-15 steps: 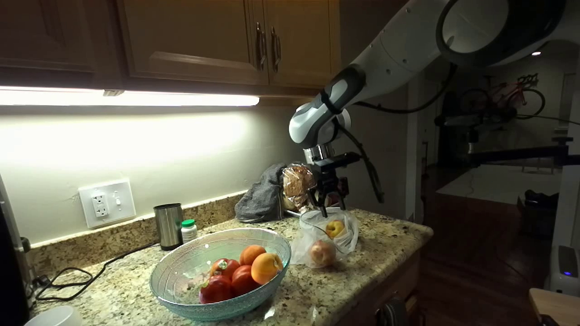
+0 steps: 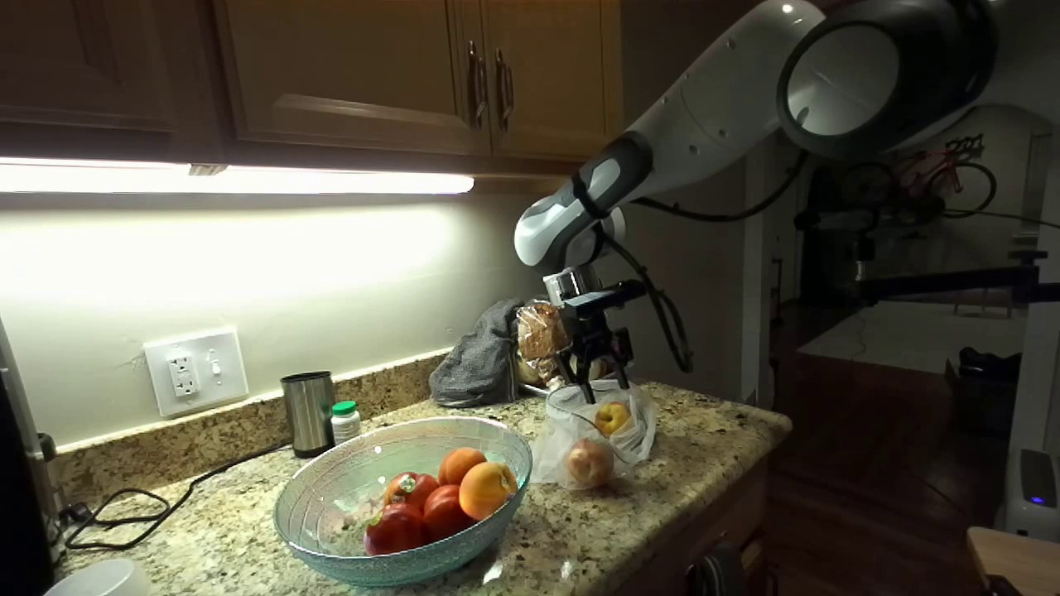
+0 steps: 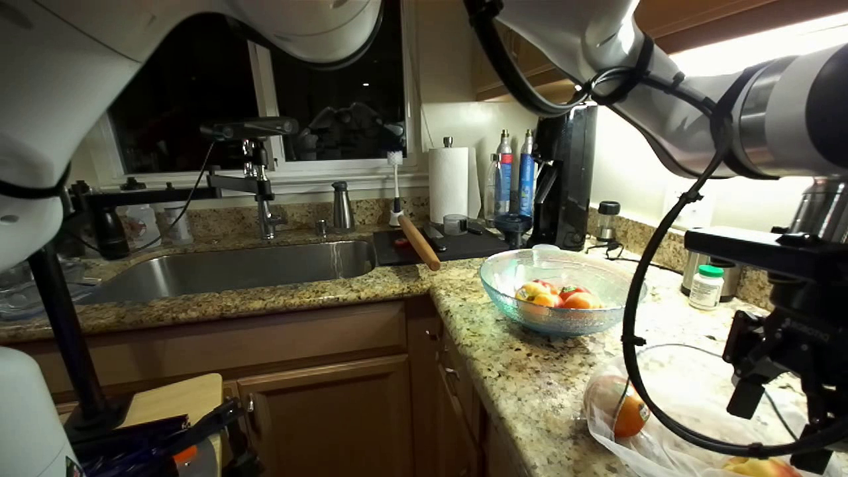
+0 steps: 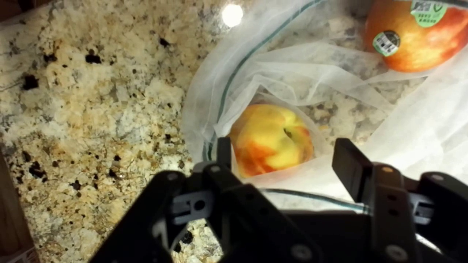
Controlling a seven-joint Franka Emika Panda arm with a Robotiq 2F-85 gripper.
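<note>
My gripper hangs above a thin white mesh bag (image 2: 561, 447), its two fingers well apart with nothing held between them. In the wrist view a yellow-red apple-like fruit (image 4: 272, 140) lies inside the bag's opening, beyond and between the fingertips. Another red-orange fruit (image 4: 414, 37) with stickers rests under the mesh farther off. To the left in exterior view 1, a clear greenish glass bowl (image 2: 318, 511) holds several red and orange fruits (image 2: 442, 502). From exterior view 2, the gripper's fingers (image 3: 745, 397) show at the right, over the bag.
A steel cup (image 2: 309, 412) and a green-capped white bottle (image 2: 344, 424) stand behind the bowl. A grey cloth (image 2: 477, 362) and bagged bread (image 2: 542, 338) sit against the wall behind the gripper. The counter's front edge (image 2: 696, 502) runs close to the bag.
The arm and gripper have moved slightly left and a little lower in exterior view 1. The bag, the fruits and the bowl look unmoved.
</note>
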